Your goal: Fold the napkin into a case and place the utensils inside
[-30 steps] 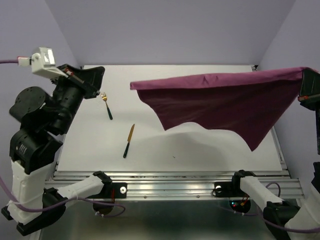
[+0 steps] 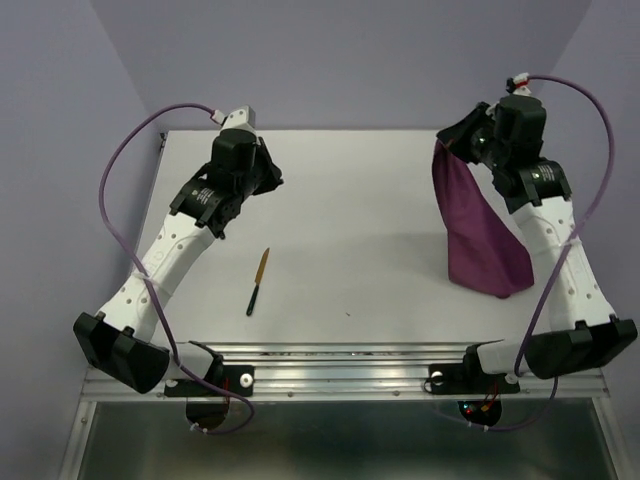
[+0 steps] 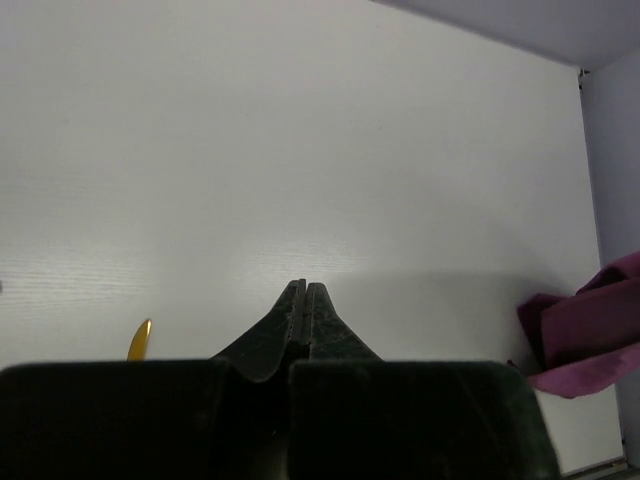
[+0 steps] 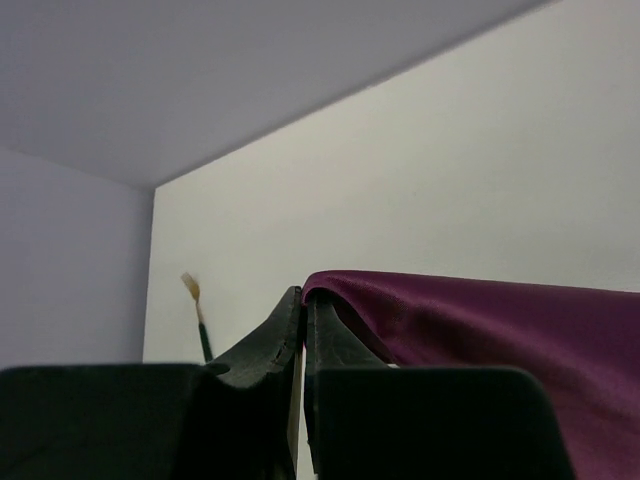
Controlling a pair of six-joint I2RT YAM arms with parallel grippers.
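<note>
The purple napkin (image 2: 480,235) hangs from my right gripper (image 2: 440,140) at the right of the table, its folds drooping toward the front. In the right wrist view, the cloth (image 4: 480,330) rises between the tips of my right gripper, which is shut on it. Empty and shut, my left gripper (image 2: 278,182) is over the left half of the table; its fingertips meet in the left wrist view. A knife (image 2: 258,282) with gold blade and dark handle lies at the front left. The fork (image 4: 198,315) shows in the right wrist view; my left arm hides it from above.
The white table (image 2: 350,220) is bare across its middle. Grey walls (image 2: 330,70) close it in at the back and sides, and a metal rail (image 2: 340,365) runs along the front edge.
The napkin was stretched wide across the table and now hangs gathered at the right. My right gripper swung back left with it over the last moment. My left gripper moved right, covering the fork.
</note>
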